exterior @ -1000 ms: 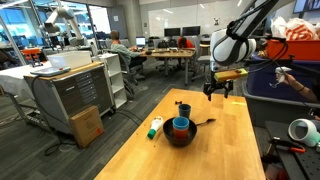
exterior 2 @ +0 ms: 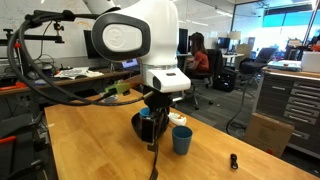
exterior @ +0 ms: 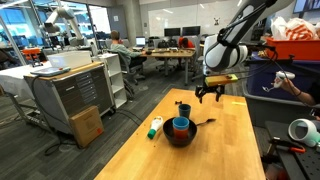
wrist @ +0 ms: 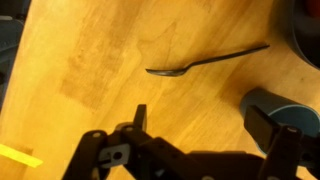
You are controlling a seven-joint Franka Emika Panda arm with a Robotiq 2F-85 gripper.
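Observation:
My gripper is open above the wooden table, with nothing between its fingers. A dark fork [wrist: 185, 70] lies flat on the wood ahead of the fingertips in the wrist view; from exterior view 1 the same fork [exterior: 206, 122] appears right of a black bowl [exterior: 180, 140]. That bowl holds a blue cup [exterior: 181, 123] and something red. Outside the bowl stands another blue cup [exterior 2: 181, 138], its rim [wrist: 285, 108] partly hidden by the right finger in the wrist view. In exterior view 2 the arm covers part of the bowl.
A white and green item [exterior: 155, 126] lies left of the bowl. A small dark object [exterior 2: 233, 161] rests on the table in exterior view 2. Yellow tape [wrist: 20, 156] marks the wood at lower left of the wrist view. The table's near part is clear.
The arm and gripper have shifted a little to the left in exterior view 1, toward the bowl's side. The bowl, cups and fork look unmoved.

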